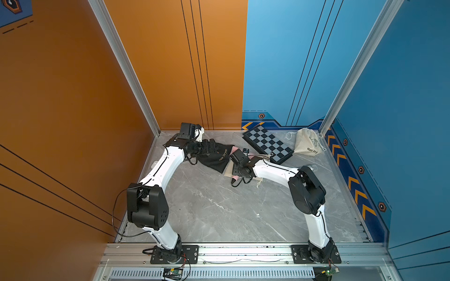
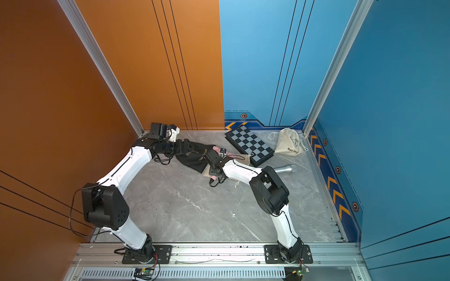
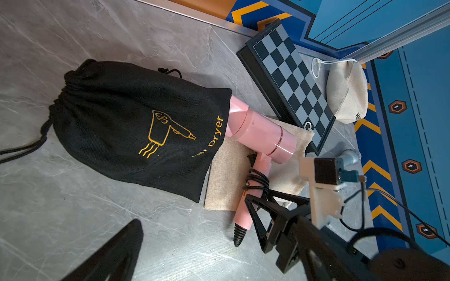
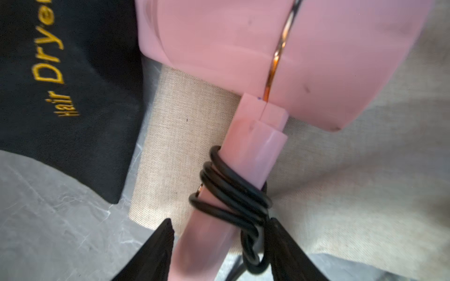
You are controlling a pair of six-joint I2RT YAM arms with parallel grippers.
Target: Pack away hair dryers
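Note:
A pink hair dryer [image 3: 262, 135] lies with the nozzle end of its barrel against the closed bottom end of a black drawstring bag [image 3: 140, 126]; the back of its barrel and its handle show. Black cord [image 4: 229, 192] is wound around the handle. In the right wrist view, my right gripper is part open, one finger on each side of the handle, the right finger close to the cord. My left gripper stands open near the black bag, nothing between its fingers. A flat beige cloth bag [image 3: 229, 173] lies under the dryer.
A folded chessboard [image 1: 268, 143] lies behind the dryer. At the back right stands a full beige bag [image 1: 307, 142]. A silvery cylindrical object [image 2: 285, 169] lies right of the board. The front of the table is clear.

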